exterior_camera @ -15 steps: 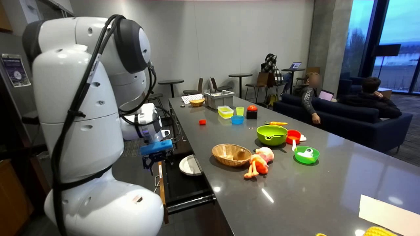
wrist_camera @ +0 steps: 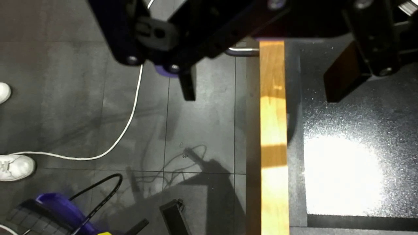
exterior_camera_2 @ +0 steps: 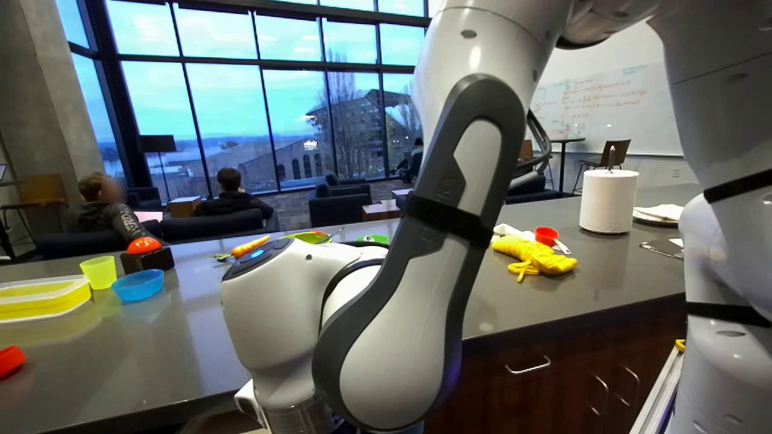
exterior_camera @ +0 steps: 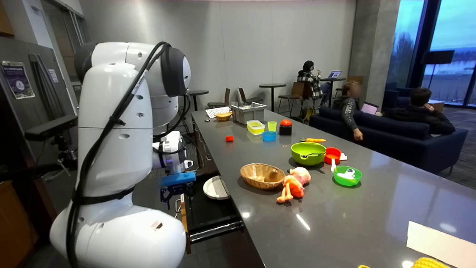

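Observation:
My gripper (exterior_camera: pixel 179 204) is open above the outer edge of a pulled-out drawer below the counter. In the wrist view its two fingers lie on either side of the drawer's wooden front (wrist_camera: pixel 273 133), apart from each other with a wide gap. One finger pad (wrist_camera: pixel 188 84) is over the floor side, the other over the dark drawer bottom (wrist_camera: pixel 352 125). A metal handle (wrist_camera: pixel 245 51) sticks out from the front. Inside the drawer, in exterior view 1, rests a white plate (exterior_camera: pixel 216 188). Whether the fingers touch the wood cannot be seen; exterior view 2 hides the gripper.
On the counter (exterior_camera: pixel 285 232) by the drawer stand a wicker basket (exterior_camera: pixel 262 176) and a pink-orange plush toy (exterior_camera: pixel 293 184). Farther along are a green bowl (exterior_camera: pixel 308 153) and a grey bin (exterior_camera: pixel 248 113). A white cable (wrist_camera: pixel 129 121) lies on the floor beside white shoes (wrist_camera: pixel 17 167).
The arm has swung forward toward the counter side, and my gripper has come lower over the drawer's front edge. Drawer, plate and counter items look unmoved.

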